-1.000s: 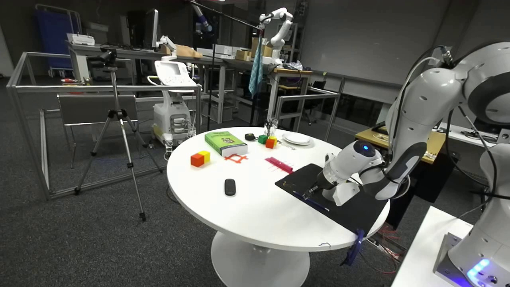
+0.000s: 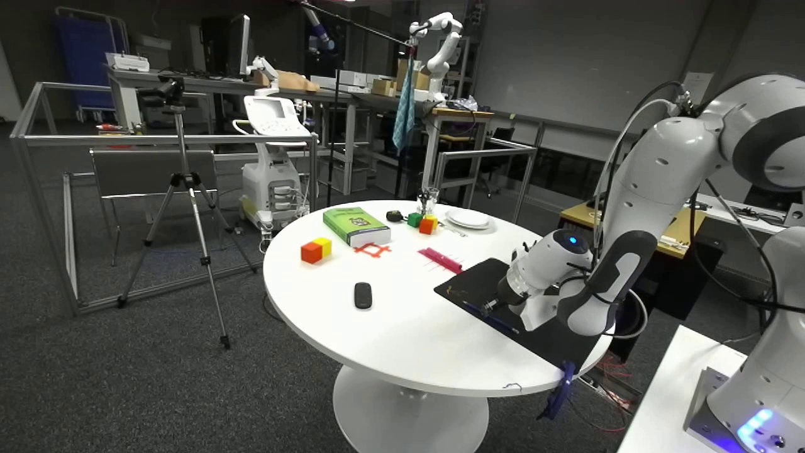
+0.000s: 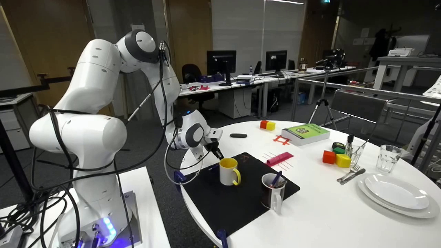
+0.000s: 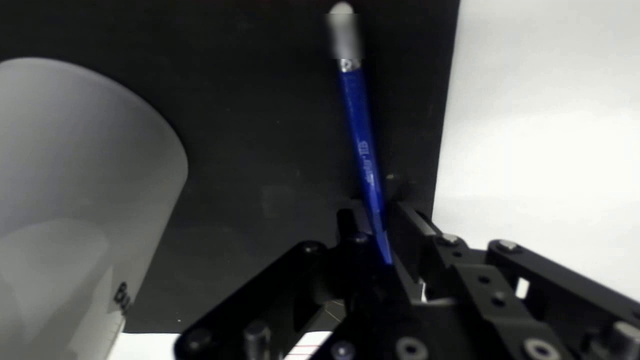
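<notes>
A blue pencil-like stick (image 4: 360,123) with a whitish end lies on the black mat (image 4: 258,138), close to the mat's edge. In the wrist view my gripper is at the stick's near end, one finger on either side of it. The fingers stand part open, and whether the fingers touch the stick cannot be made out. From exterior view 1 the gripper (image 2: 488,308) is low over the mat, by the blue stick (image 2: 502,324). The yellow-handled mug (image 3: 228,171) stands upright beside the gripper in exterior view 2.
A white mug (image 3: 273,192) with pens in it stands at the mat's edge. Farther off are a pink object (image 3: 279,158), a green book (image 3: 306,133), coloured cubes (image 3: 329,157) and plates (image 3: 397,192). Open white tabletop (image 2: 407,332) lies beside the mat.
The hand has shifted slightly along the stick and its forearm has swung a little, with the upper arm shifting left in exterior view 1. The objects on the table look unmoved.
</notes>
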